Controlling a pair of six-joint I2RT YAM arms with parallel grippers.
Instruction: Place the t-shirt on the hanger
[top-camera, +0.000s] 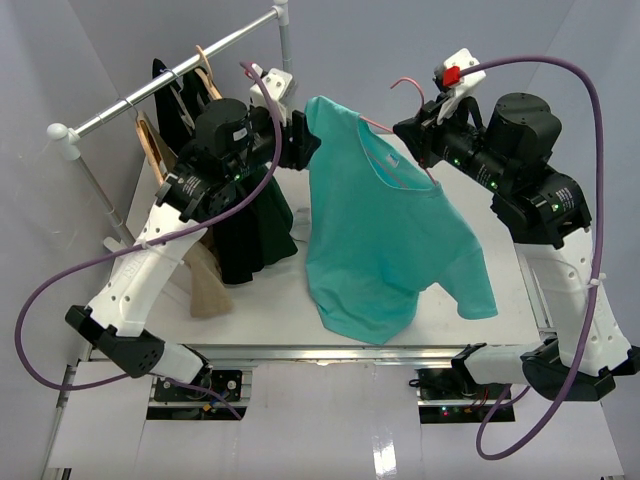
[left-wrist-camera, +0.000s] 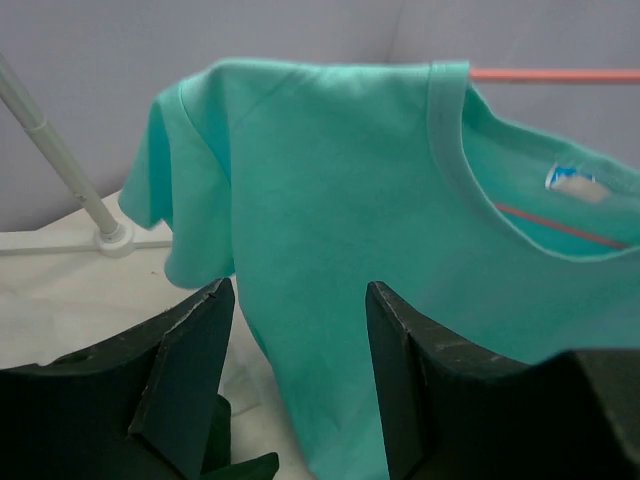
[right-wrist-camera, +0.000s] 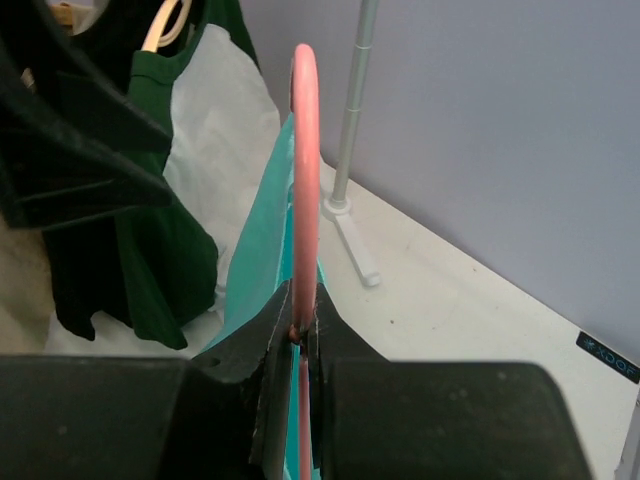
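Note:
A teal T-shirt (top-camera: 385, 260) hangs on a pink hanger, with the bar showing inside the neckline in the left wrist view. My right gripper is shut on the hanger below its hook, holding shirt and hanger up in the air. My left gripper is open, beside the shirt's raised shoulder, with nothing between its fingers. How far the far sleeve sits over the hanger's end is hidden by the cloth.
A white rail (top-camera: 235, 35) on the left carries several garments (top-camera: 245, 240) on wooden hangers. The white board (top-camera: 480, 330) is clear under and right of the shirt. A stand post (right-wrist-camera: 355, 100) rises at the back.

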